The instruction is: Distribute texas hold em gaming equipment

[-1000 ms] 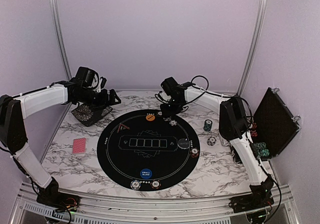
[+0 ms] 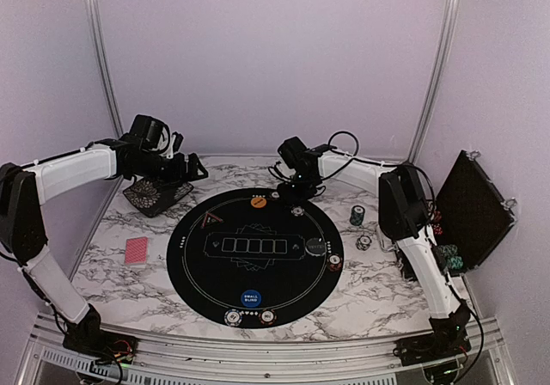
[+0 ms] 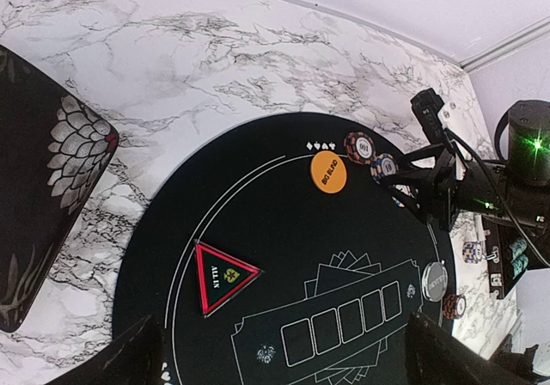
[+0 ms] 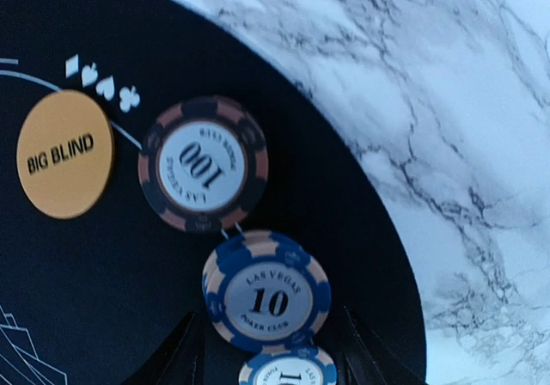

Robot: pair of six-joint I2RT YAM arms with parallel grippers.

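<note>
My right gripper (image 2: 290, 200) is low over the far edge of the round black poker mat (image 2: 249, 271), its fingers apart. In the right wrist view, a blue 10 chip (image 4: 268, 295) lies just ahead of and between the fingertips, with a gap on each side. A second blue-rimmed chip (image 4: 289, 369) is closer in, partly cut off by the frame edge. Beside them sit a dark 100 chip (image 4: 203, 163) and the orange BIG BLIND button (image 4: 65, 153). My left gripper (image 2: 191, 168) hangs open and empty above the table's left back.
The red ALL IN triangle (image 3: 222, 278), dealer button (image 2: 315, 247) and blue SMALL BLIND button (image 2: 250, 299) rest on the mat. Red cards (image 2: 136, 250) lie left. Chip stacks (image 2: 357, 216) and an open chip case (image 2: 468, 209) stand right. A dark patterned case (image 3: 51, 179) is at back left.
My right gripper has shifted slightly toward the front in the top view. The left arm and the pieces on the mat look unmoved.
</note>
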